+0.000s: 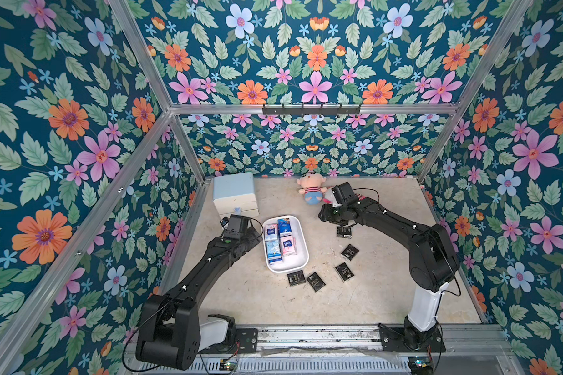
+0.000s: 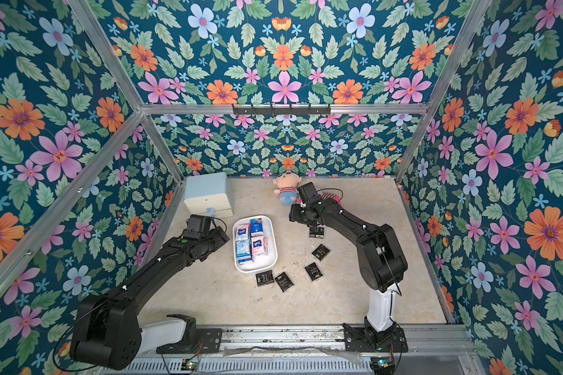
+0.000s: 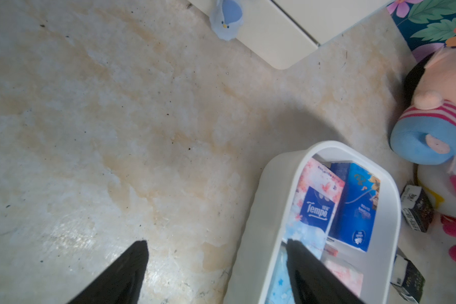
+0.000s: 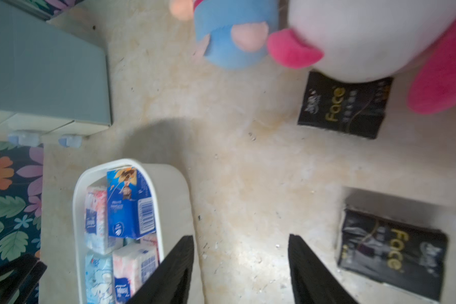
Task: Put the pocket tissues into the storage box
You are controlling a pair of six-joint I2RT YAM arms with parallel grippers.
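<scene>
The white storage box (image 1: 302, 251) stands mid-table, holding several tissue packs: a dark blue one (image 3: 357, 205), a pink Tempo pack (image 3: 316, 200), a light blue one (image 4: 99, 276) and another pink pack (image 4: 132, 266). Several black Face tissue packs lie loose on the table, among them one near the box (image 1: 296, 278), one to its right (image 1: 344, 271) and one beside the toys (image 4: 345, 103). Left of the box my left gripper is open with nothing between its fingers. My right gripper hovers behind the loose packs, open over bare tabletop.
A pale blue and cream drawer unit (image 1: 234, 192) stands at the back left. At the back, a plush doll (image 1: 311, 188) sits beside a white and pink plush toy (image 4: 369, 35). Free tabletop lies at the right and front.
</scene>
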